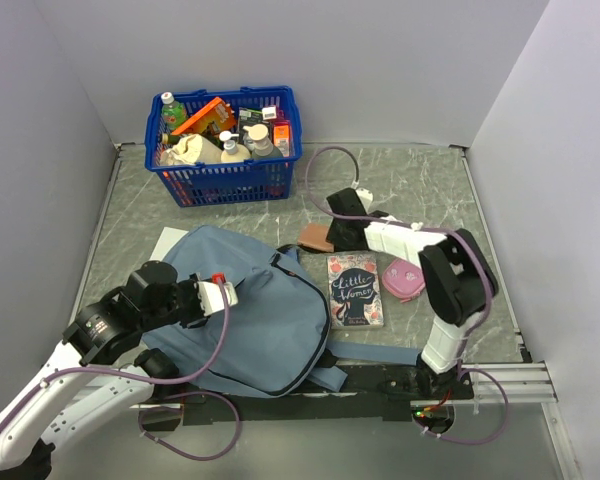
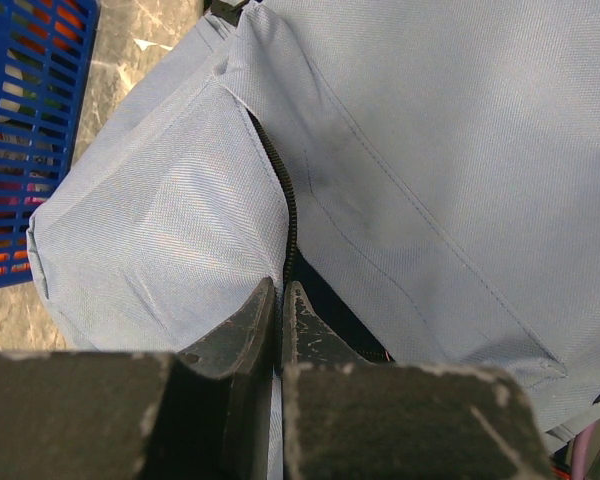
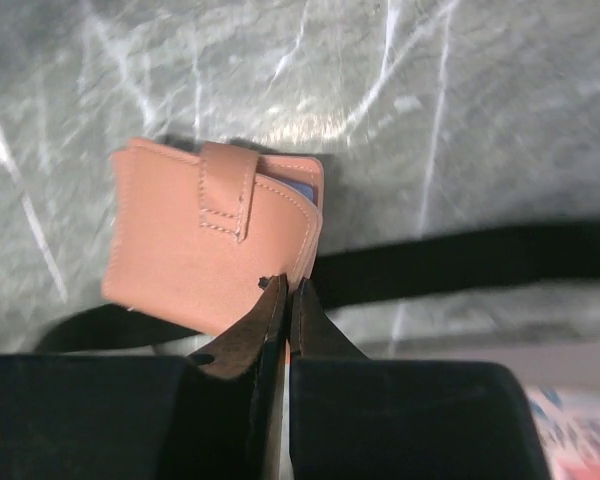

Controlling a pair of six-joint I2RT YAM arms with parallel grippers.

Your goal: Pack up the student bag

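The brown wallet point(image 3: 180, 230) is pinched at its lower right corner by my right gripper, whose fingers are closed together. From above, the wallet point(image 1: 315, 237) pokes out left of the right gripper point(image 1: 347, 240). The blue-grey student bag point(image 1: 250, 310) lies flat at front left. My left gripper is shut on the fabric edge of the bag point(image 2: 160, 230), beside the zip. The book "Little Women" point(image 1: 355, 290) lies right of the bag, with a pink pouch point(image 1: 403, 280) to its right.
A full blue basket point(image 1: 225, 185) stands at the back left. A black strap point(image 3: 430, 262) runs under the wallet. A pale sheet point(image 1: 168, 240) shows behind the bag. Bare grey floor point(image 1: 420, 180) lies at the back right.
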